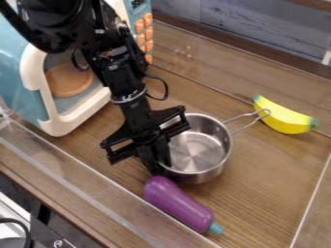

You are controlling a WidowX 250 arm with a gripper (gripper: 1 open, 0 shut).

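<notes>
My black gripper (153, 153) reaches down at the left side of a steel pot (196, 145), its tip at the pot's near-left rim. Whether the fingers are closed, or hold the rim, is hidden by the gripper body. The pot's wire handle points to the back right. A purple toy eggplant (179, 201) lies on the wooden table just in front of the pot, below the gripper.
A toy microwave (52, 107) with its door open stands at the left. A yellow toy banana (285, 116) lies at the right. The table's back (220, 77) is mostly clear.
</notes>
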